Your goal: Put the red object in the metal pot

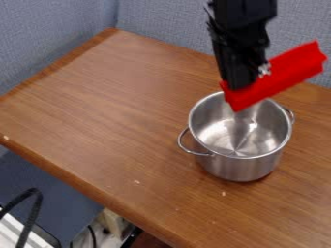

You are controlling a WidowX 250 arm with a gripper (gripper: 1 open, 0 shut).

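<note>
The red object (280, 77), a long block, is held up in the air at a slant, its lower left end over the pot's far rim. My black gripper (247, 79) is shut on it from above, its fingers partly merging with the dark arm. Below stands the metal pot (239, 167), upright and open at the top, with a wire handle on each side. The part of its inside that I can see is empty; the red object covers a bit of the far rim.
The wooden table (110, 111) is bare to the left of the pot. Its left edge drops to a dark floor with cables (29, 208) at the lower left. A grey-blue partition (162, 21) stands behind the table.
</note>
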